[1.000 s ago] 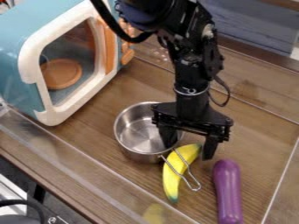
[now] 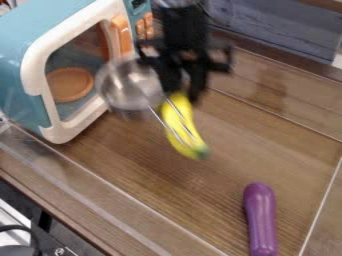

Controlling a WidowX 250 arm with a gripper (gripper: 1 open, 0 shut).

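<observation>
The black gripper (image 2: 181, 75), blurred by motion, is raised near the top centre; its fingers are too smeared to read. A steel pot (image 2: 131, 85) hangs tilted at the gripper's left, its wire handle pointing down to the right. A yellow banana (image 2: 182, 125) appears below the gripper, also blurred; whether it is held or resting cannot be told. A purple eggplant (image 2: 261, 218) lies on the wooden floor (image 2: 160, 200) at the lower right.
A blue-and-white toy microwave (image 2: 60, 120) with an orange disc inside stands at the left, close to the pot. The lower middle and right of the wooden surface are clear except for the eggplant.
The gripper has moved up, and the pot has risen with it toward the upper left. The banana also appears higher in view. The eggplant stays at the lower right.
</observation>
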